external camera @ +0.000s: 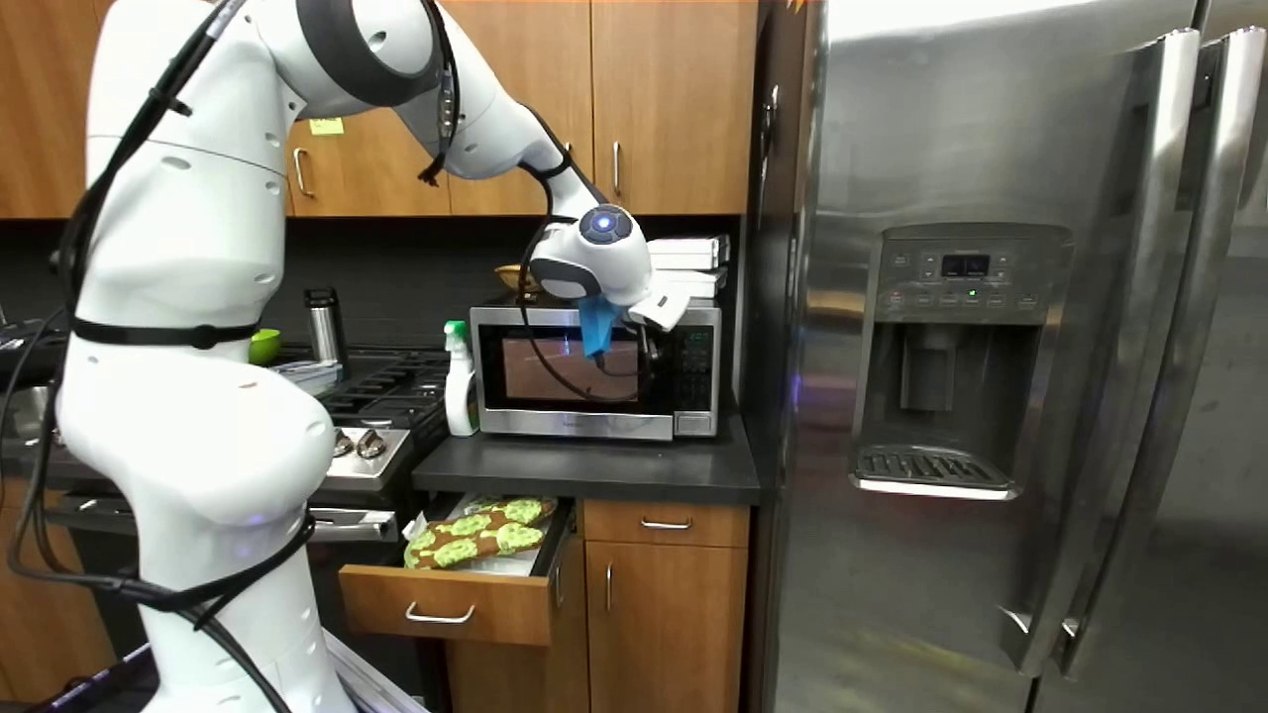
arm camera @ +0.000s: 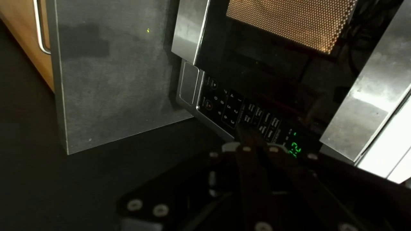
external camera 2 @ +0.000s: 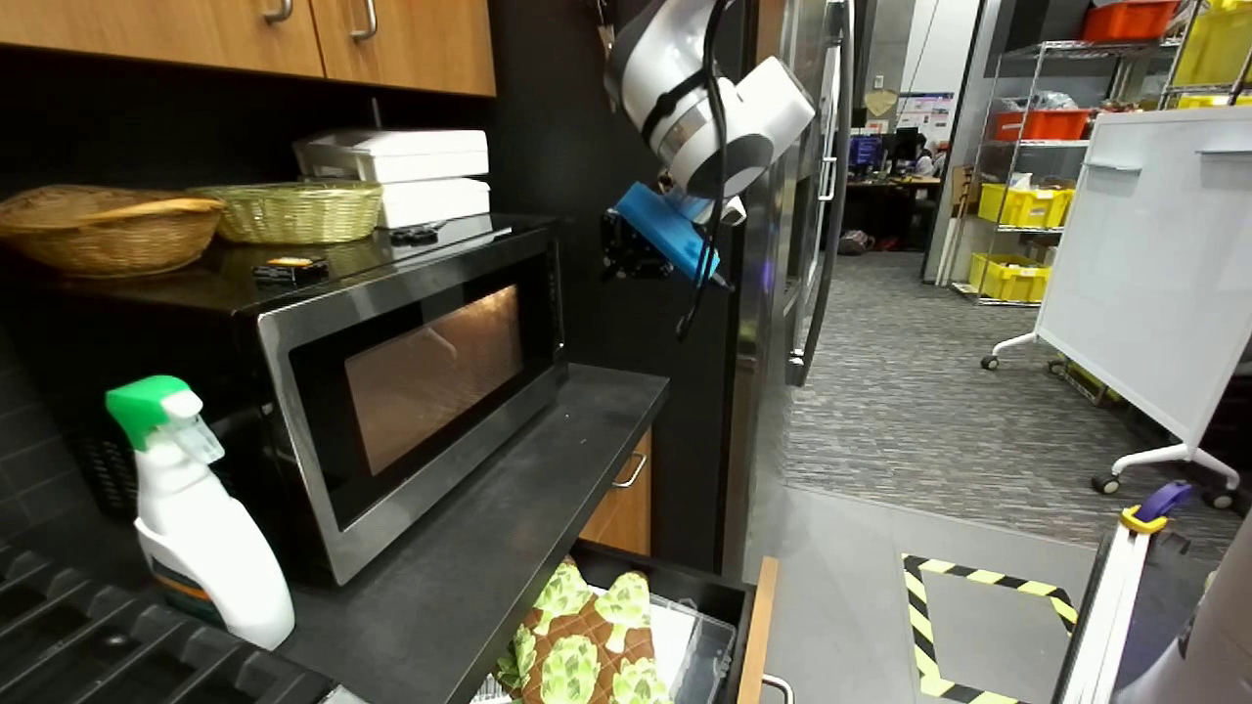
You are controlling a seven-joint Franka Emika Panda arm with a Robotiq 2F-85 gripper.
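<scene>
My gripper is shut, its dark fingers together in the lower part of the wrist view with nothing visible between them. Beyond the fingertips is the keypad point(arm camera: 227, 104) of the microwave point(external camera: 571, 422), with a green lit display point(arm camera: 294, 148) to the right of the keypad. Whether the fingers touch the panel cannot be told in the wrist view. From the side, the gripper point(external camera 2: 634, 246) hangs in front of the microwave's right end, apart from it. The microwave door is slightly open and its window point(external camera 2: 440, 370) glows.
Below the counter point(external camera: 582, 463) a drawer point(external camera: 499, 606) stands open, holding a brown and green patterned mitt point(external camera: 475, 535). A spray bottle point(external camera 2: 211, 528) stands left of the microwave. Baskets point(external camera 2: 299, 211) and white boxes point(external camera 2: 428, 176) sit on top. The fridge point(external camera: 963, 594) rises to the right.
</scene>
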